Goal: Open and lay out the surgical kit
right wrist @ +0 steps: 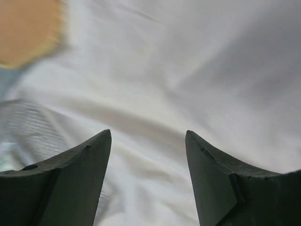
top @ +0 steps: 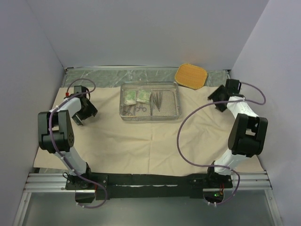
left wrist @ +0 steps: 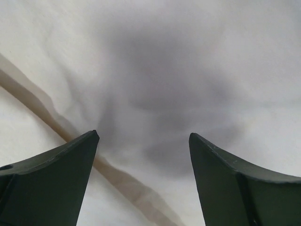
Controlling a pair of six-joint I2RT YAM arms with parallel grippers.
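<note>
A cream cloth [top: 141, 150] lies spread over the table, lightly creased. On it, near the back middle, stands a wire mesh tray [top: 165, 113] holding two clear packets with green contents [top: 143, 96], scissors [top: 141, 108] and several slim metal instruments [top: 157, 100]. My left gripper [top: 86, 116] is over the cloth's left side; in the left wrist view its fingers [left wrist: 70, 174] stand apart, with only cloth below them. Over the right back part is my right gripper [top: 216, 102], blurred. Its fingers [right wrist: 80, 174] are likewise apart and empty in the right wrist view.
An orange-tan lid or pad [top: 191, 76] lies at the back, right of the tray, partly on the bare marbled strip [top: 101, 78]. Grey walls close in both sides. The cloth's front middle is clear. Purple cables loop from both arms.
</note>
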